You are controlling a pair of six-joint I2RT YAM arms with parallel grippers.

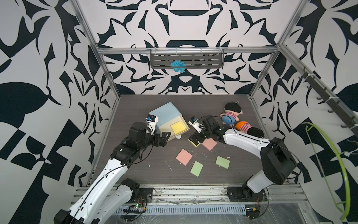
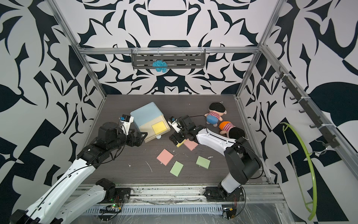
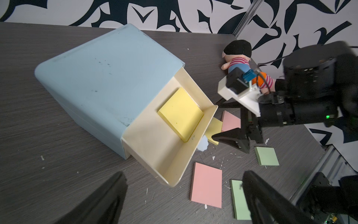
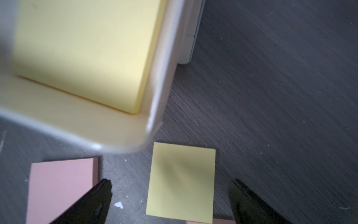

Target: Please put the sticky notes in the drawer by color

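Note:
A light blue box with a cream drawer [image 3: 156,149] pulled out holds a yellow sticky pad [image 3: 180,113]. A second yellow pad [image 4: 180,181] lies just outside the drawer, beside pink pads [image 4: 59,186] [image 3: 231,120]. Another pink pad [image 1: 183,156] and two green pads [image 1: 196,168] [image 1: 222,162] lie in the front middle. My right gripper stands open over the outside yellow pad, close by the drawer's corner, nothing between its fingers. My left gripper is open and empty at the box's front left, its fingers blurred in its wrist view.
Two dolls [image 1: 229,117] [image 1: 249,130] lie at the back right behind my right arm. A rail shelf [image 1: 197,57] with a blue scrubber [image 1: 177,66] hangs on the back wall. Bare table lies behind and left of the box.

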